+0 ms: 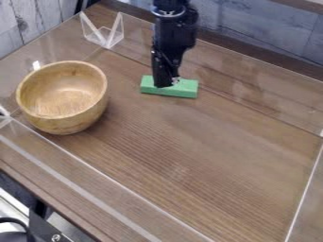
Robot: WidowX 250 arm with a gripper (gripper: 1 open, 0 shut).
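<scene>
My black gripper [169, 77] points down over a flat green block [186, 91] near the middle-back of the wooden table, its tips at or just above the block's top. I cannot tell whether they touch it, or how the fingers stand.
A wooden bowl [63, 95] sits on the left of the table. A clear plastic stand [104, 30] is at the back left. The right and front of the table are clear.
</scene>
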